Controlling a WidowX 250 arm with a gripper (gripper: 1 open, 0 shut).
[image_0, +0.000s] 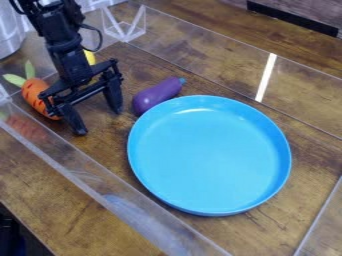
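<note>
My black gripper (94, 112) is low at the left over an orange toy carrot (38, 98) with green leaves, which it partly hides. The gripper's fingers are spread apart; whether anything is between them is hard to see. A purple toy eggplant (158, 95) lies to the gripper's right, beside a large light blue plate (209, 152). A small yellow object (90, 56) shows behind the wrist.
Clear walls (136, 215) edge the wooden work surface (287, 100). A white object sits at the top left corner. The surface behind and right of the plate is clear apart from a white strip (266, 77).
</note>
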